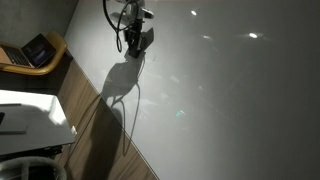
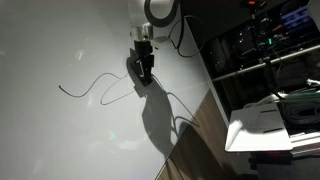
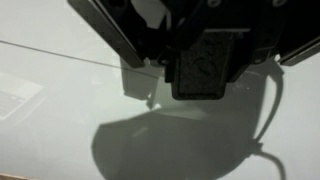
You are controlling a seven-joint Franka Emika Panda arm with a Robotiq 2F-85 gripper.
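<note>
My gripper is shut on a black block [image 3: 202, 68] with a textured face, seen at the top middle of the wrist view. What the block is, I cannot tell. A thin dark cable [image 3: 80, 56] runs in from the left and reaches the gripper area; whether it joins the block is hidden. In exterior view 1 the gripper [image 1: 135, 51] hangs over the upper left of the pale tabletop. In exterior view 2 the cable [image 2: 90, 88] trails leftward from the gripper [image 2: 145, 79].
A white stand [image 2: 258, 127] stands beyond the table's edge, and a laptop [image 1: 38, 50] rests on a chair [image 1: 55, 62]. Most of the tabletop is bare. The arm's shadow falls toward the wooden edge [image 2: 205, 140].
</note>
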